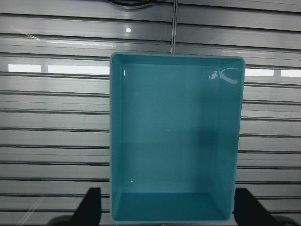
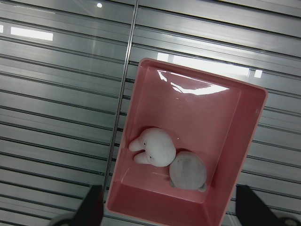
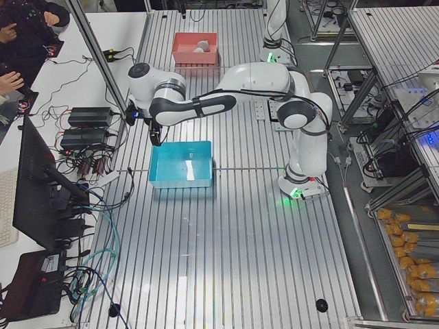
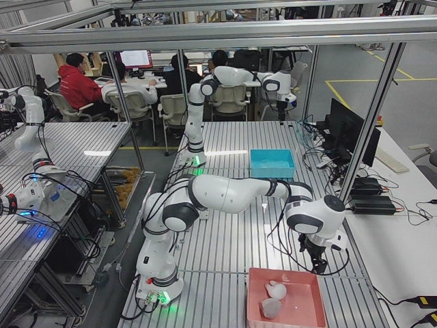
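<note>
An empty teal bin (image 1: 174,127) lies on the slatted table, with my left gripper over it, fingers spread wide and empty. A pink bin (image 2: 197,108) holds two plush toys: a white one (image 2: 155,148) with long ears and a grey round one (image 2: 187,172) beside it. My right gripper hangs above and near this bin, its fingers apart at the lower corners of the right wrist view, nothing between them. In the camera right view it appears just behind the pink bin (image 4: 287,314).
A monitor (image 3: 38,192), cables and power boxes (image 3: 86,137) line the desk beside the table. A metal post (image 4: 369,137) rises along the table's edge. The table's front half in the camera left view (image 3: 233,260) is clear.
</note>
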